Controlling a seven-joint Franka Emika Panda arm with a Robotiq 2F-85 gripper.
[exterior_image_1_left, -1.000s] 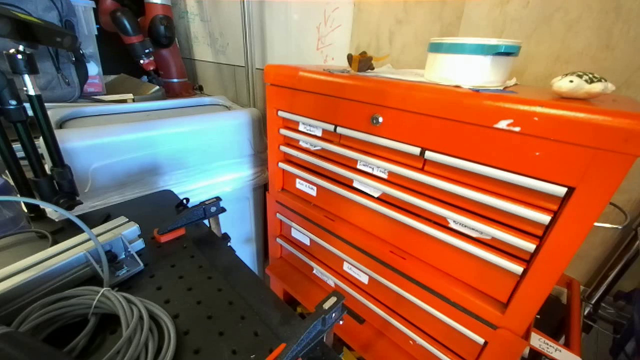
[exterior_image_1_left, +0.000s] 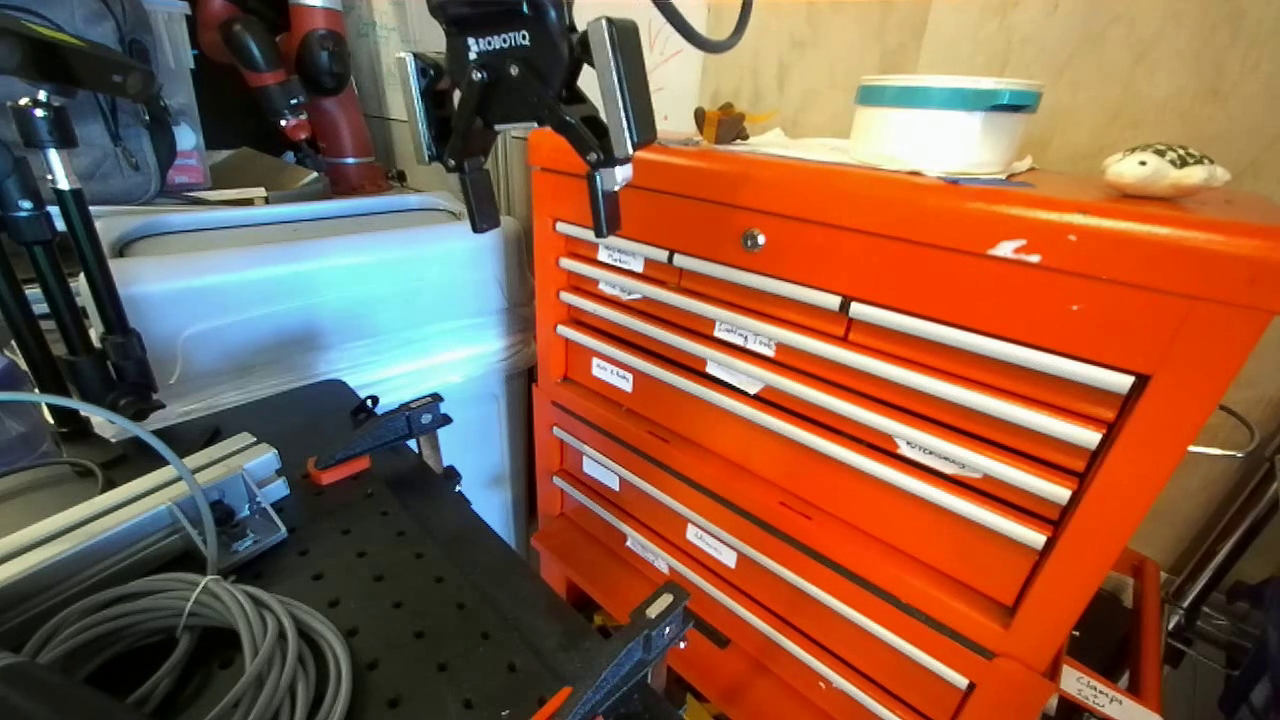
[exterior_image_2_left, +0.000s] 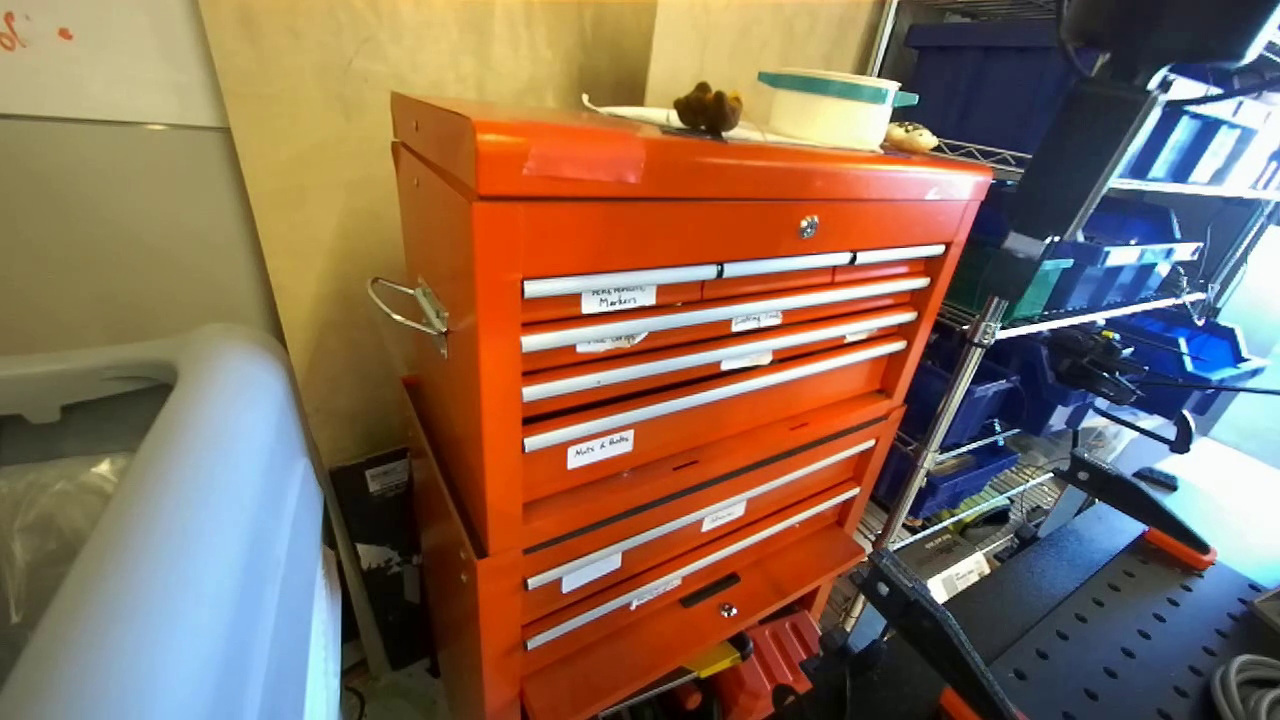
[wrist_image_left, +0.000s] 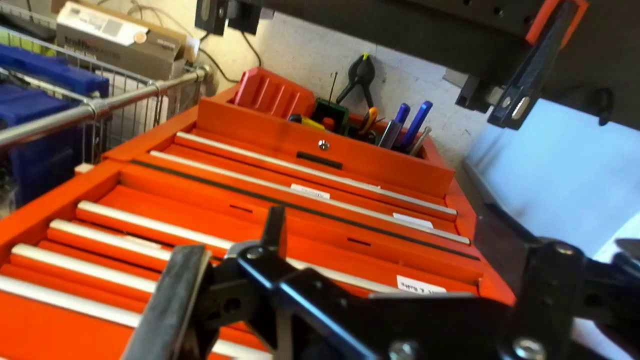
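My gripper (exterior_image_1_left: 542, 218) hangs at the top of exterior view 1, left of the orange tool chest (exterior_image_1_left: 864, 204) as seen there. Its two fingertips point down and stand well apart, with nothing between them. In exterior view 2, the chest's silver drawer handles (exterior_image_2_left: 726, 334) all lie close to the front, and the drawers look closed. The wrist view shows the chest front upside down, with a dark finger (wrist_image_left: 274, 228) over the drawers. On the chest top are a white tub with a teal rim (exterior_image_1_left: 948, 124), a small brown toy (exterior_image_1_left: 721, 124) and a turtle-like plush (exterior_image_1_left: 1164, 170).
A black perforated table (exterior_image_1_left: 396, 576) with clamps (exterior_image_1_left: 636, 648), coiled grey cable (exterior_image_1_left: 204, 636) and an aluminium rail (exterior_image_1_left: 120, 510) stands before the chest. A large pale bin (exterior_image_1_left: 324, 288) is beside it. Wire shelving with blue bins (exterior_image_2_left: 990, 54) stands on its other side.
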